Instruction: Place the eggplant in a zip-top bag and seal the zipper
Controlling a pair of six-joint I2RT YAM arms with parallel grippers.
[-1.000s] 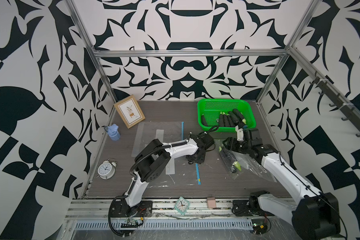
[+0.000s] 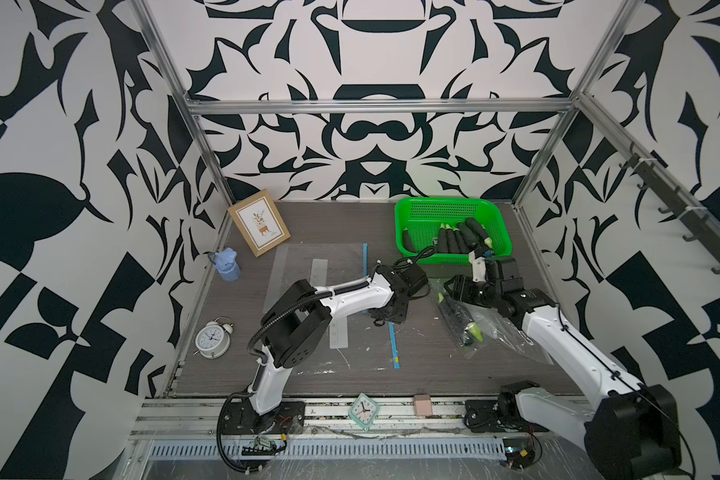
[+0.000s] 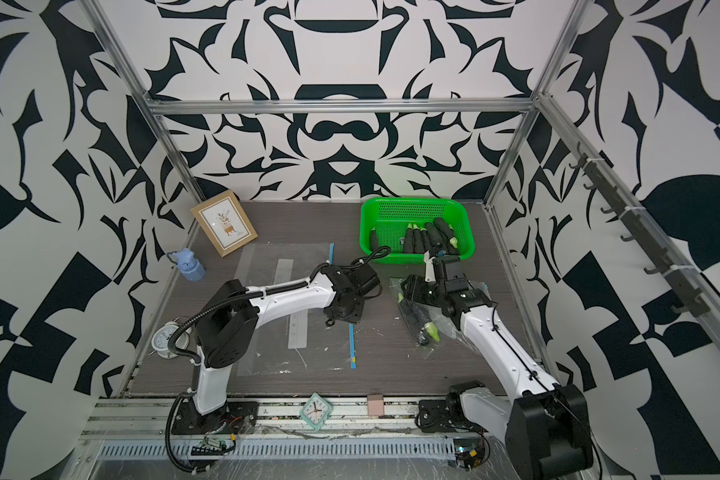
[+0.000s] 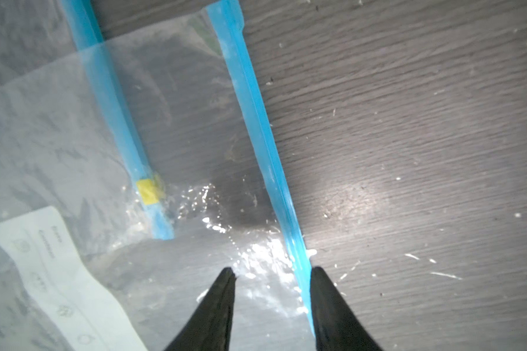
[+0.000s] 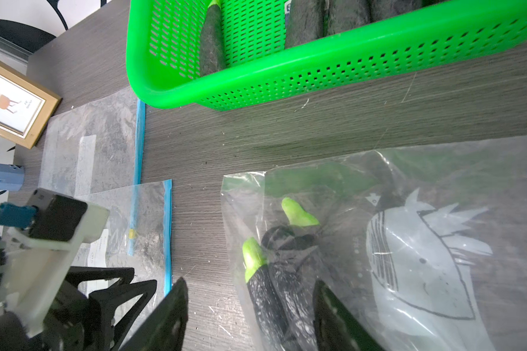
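A flat zip bag with a blue zipper strip [image 4: 266,149] lies on the table. My left gripper is open above its lower right edge, one finger on each side of the view and nothing held. In the right wrist view, a clear bag [image 5: 357,175] printed with a pale picture holds dark eggplants with green caps [image 5: 269,292]; whether it is sealed cannot be told. Over that bag, my right gripper has its fingers apart, with nothing gripped between them.
Another blue-edged bag [image 2: 292,268] lies partly under the first. Behind the right arm stands a green basket [image 2: 408,212] with several eggplants. A picture frame [image 2: 259,223], blue pitcher [image 2: 227,265] and alarm clock [image 2: 213,339] line the left side.
The lower blue-edged bag and my left gripper have shifted very slightly left. My right arm and the filled bag look nearly still.
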